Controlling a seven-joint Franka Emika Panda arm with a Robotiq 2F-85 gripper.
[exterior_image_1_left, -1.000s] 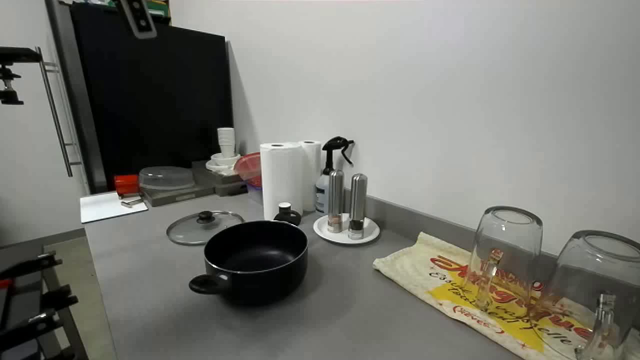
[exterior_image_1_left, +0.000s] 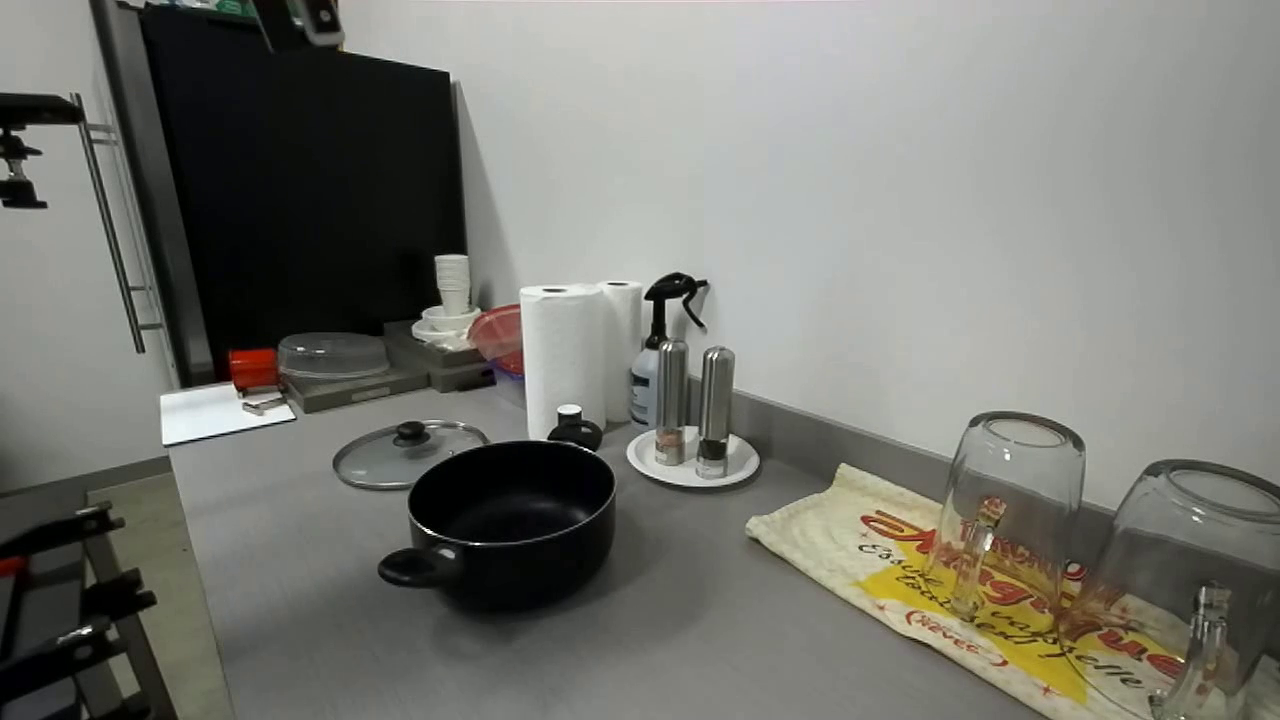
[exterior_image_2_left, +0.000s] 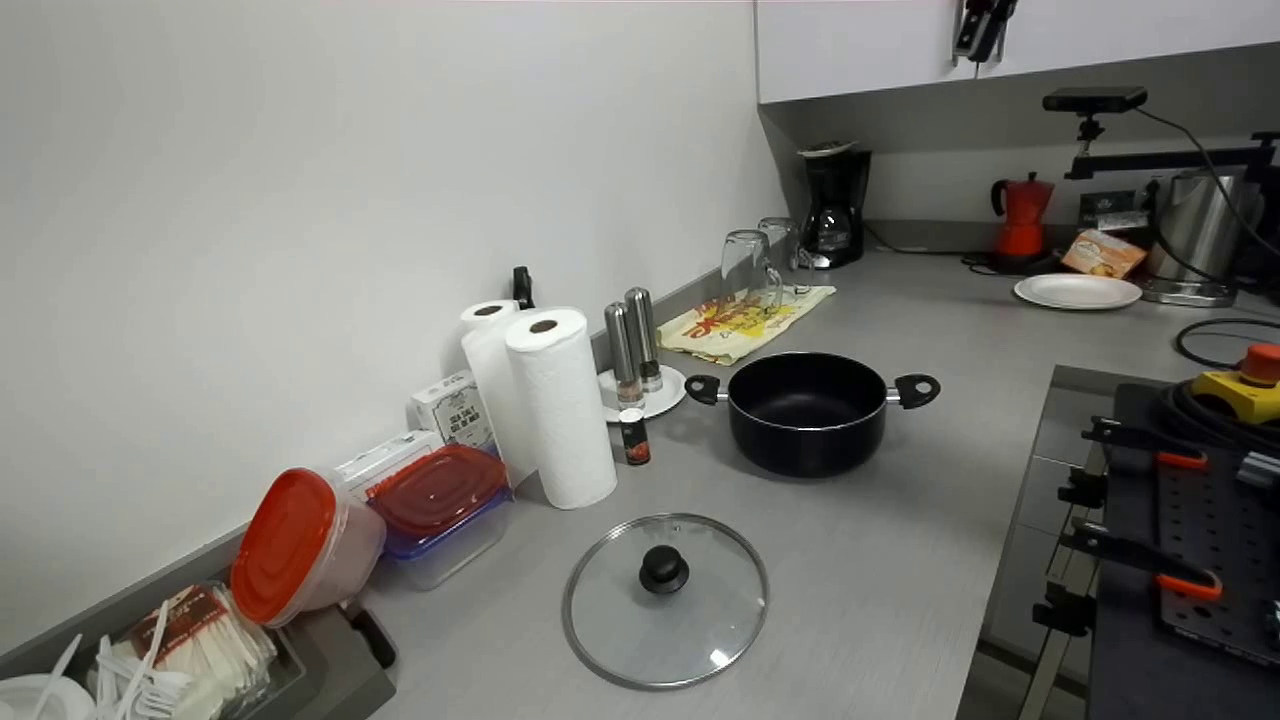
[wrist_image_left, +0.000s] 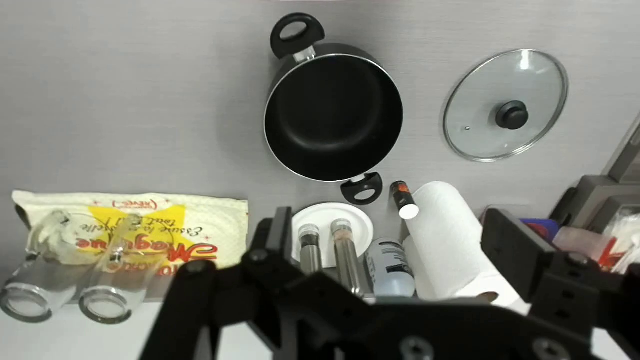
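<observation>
High above the counter, my gripper is open, its two dark fingers (wrist_image_left: 522, 255) wide apart with nothing held between them. Only a small piece of it shows at the top edge of both exterior views. An empty black pot (exterior_image_1_left: 513, 528) with two handles stands uncovered on the grey counter. Beside it lies a glass lid (exterior_image_2_left: 667, 612) with a black knob, flat and apart from the pot. From the wrist, the pot (wrist_image_left: 334, 117) appears beyond the fingers near the top centre, and the lid (wrist_image_left: 507, 114) to its right.
Two metal grinders (exterior_image_1_left: 692, 408) stand on a white plate (exterior_image_1_left: 642, 454), near paper towel rolls (exterior_image_2_left: 561, 408), a spray bottle (exterior_image_1_left: 644, 378) and a small spice jar (exterior_image_2_left: 635, 438). Upturned glass mugs (exterior_image_1_left: 1014, 504) rest on a printed cloth (exterior_image_1_left: 828, 516). Counter in front of the pot is clear.
In exterior view 1, the visible tip of my gripper has shifted slightly up and to the right, with a different tilt. The pot and lid have stayed put.
</observation>
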